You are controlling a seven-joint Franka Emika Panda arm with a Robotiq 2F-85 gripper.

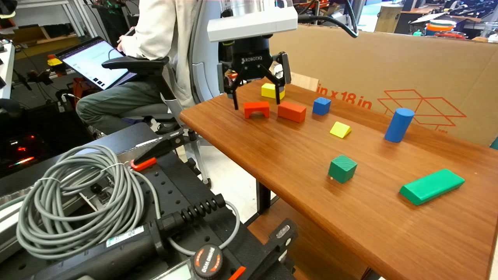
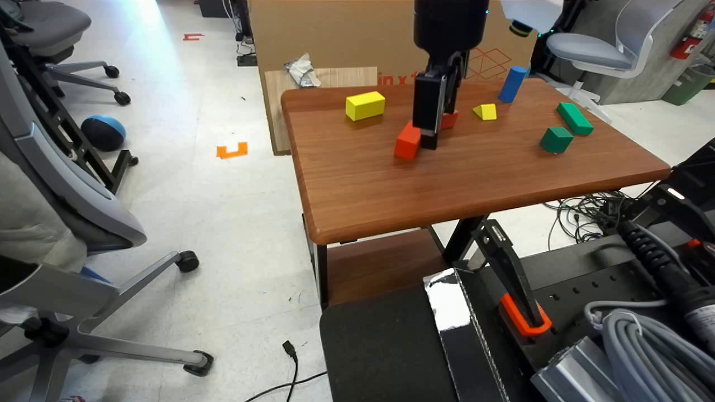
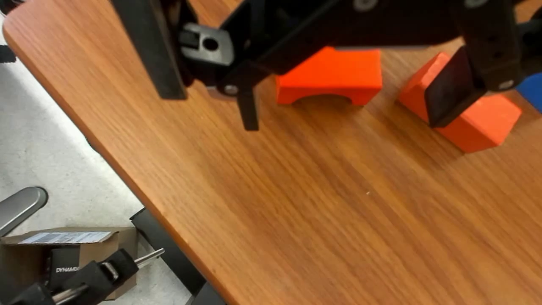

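Observation:
My gripper (image 1: 256, 106) is open and low over the far left part of the table, its fingers pointing down. An orange-red arch block (image 1: 256, 109) lies in line with the gap between the fingers; in the wrist view the arch (image 3: 331, 81) shows between the two fingertips, its top partly covered by the gripper. Beside it, a red rectangular block (image 1: 291, 112) is partly behind one finger (image 3: 449, 96) in the wrist view. Whether that finger touches the red block cannot be told. Nothing is gripped.
Around the arch lie a yellow block (image 1: 272, 91), a blue cube (image 1: 321, 105) and a yellow wedge (image 1: 341, 130). Farther right are a blue cylinder (image 1: 399, 125), a green cube (image 1: 343, 168) and a long green block (image 1: 432, 186). The table's near left area (image 2: 362, 194) is bare.

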